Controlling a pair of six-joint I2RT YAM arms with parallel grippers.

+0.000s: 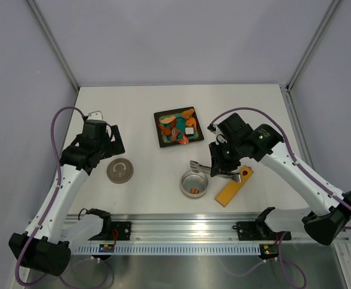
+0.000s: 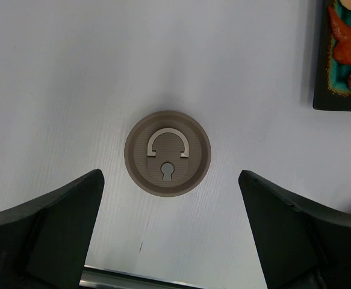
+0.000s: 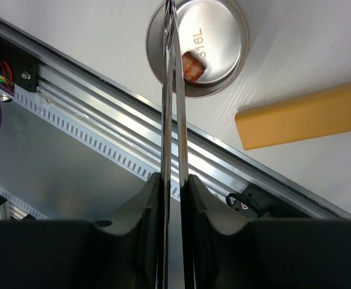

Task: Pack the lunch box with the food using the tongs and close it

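A steel lunch bowl (image 1: 189, 183) stands near the front; a piece of food (image 3: 192, 67) lies in it. My right gripper is shut on steel tongs (image 3: 181, 138), which reach over the bowl. A dark square plate of assorted food (image 1: 158, 133) is at the back centre. A grey-brown round lid (image 2: 167, 126) lies on the left of the table, below my left gripper, which is open and empty.
A yellow block (image 3: 301, 117) lies right of the bowl, partly under the right arm. The table (image 1: 121, 102) is clear at the back left and back right. A metal rail runs along the front edge.
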